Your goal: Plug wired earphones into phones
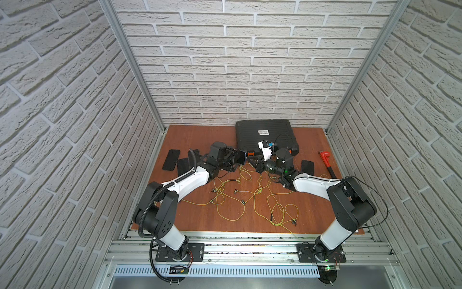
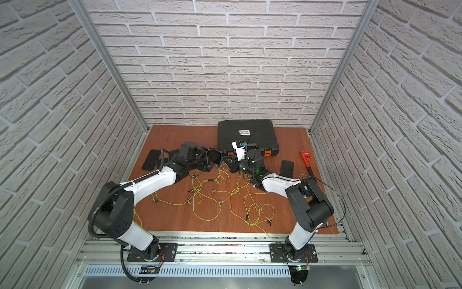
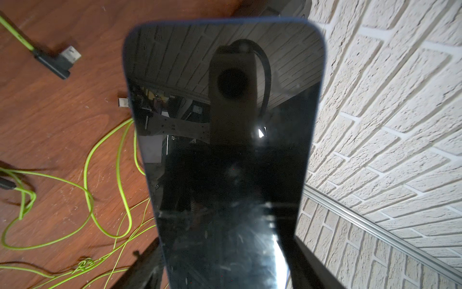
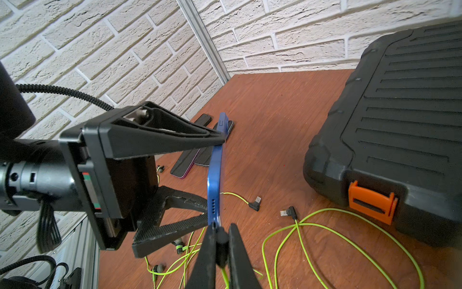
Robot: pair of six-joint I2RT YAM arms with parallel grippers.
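My left gripper [image 1: 236,159] is shut on a blue-edged phone [image 3: 226,178], held upright above the table, its dark screen filling the left wrist view and its blue edge facing the right wrist camera. My right gripper is shut on a black earphone plug with a yellow-green cable below it. The plug meets the phone's lower end; whether it is seated I cannot tell. Other yellow-green cables with angled plugs [image 4: 288,212] lie on the wooden table [image 4: 284,106].
A black case [image 4: 394,120] with orange latches is at the back. More phones [image 4: 185,161] lie on the left, another [image 1: 307,168] on the right beside a red tool [image 1: 325,159]. Cables cover much of the front table.
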